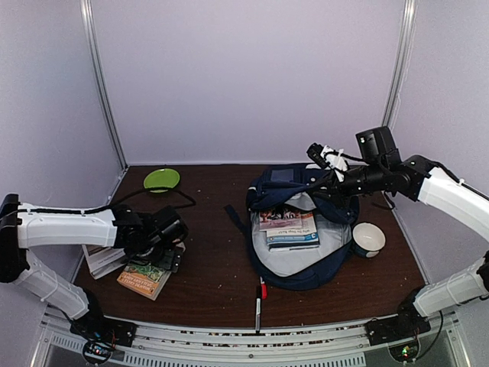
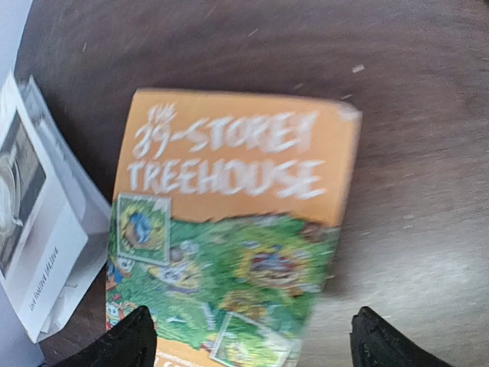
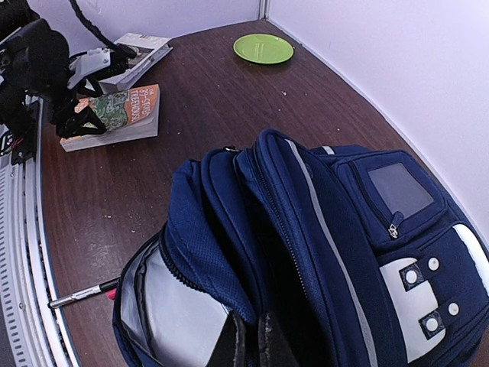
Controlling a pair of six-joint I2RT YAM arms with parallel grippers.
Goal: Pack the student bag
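A dark blue backpack (image 1: pixel 328 264) lies unzipped on the table, several books (image 1: pixel 294 233) visible inside its pale lining. My right gripper is shut on the edge of the bag's opening, holding the flap up. An orange and green Treehouse book (image 2: pixel 229 222) lies flat on the left of the table. Above it, my left gripper has its fingers parted, one on either side of the lower cover in the wrist view, with nothing gripped. Beside that book rests a white-and-grey book stack (image 2: pixel 53 237).
A green plate (image 1: pixel 162 180) sits at the back left. To the bag's right stands a white bowl (image 1: pixel 368 238). Red and grey pens (image 1: pixel 258 306) lie by the front edge. The table between the Treehouse book and the bag is clear.
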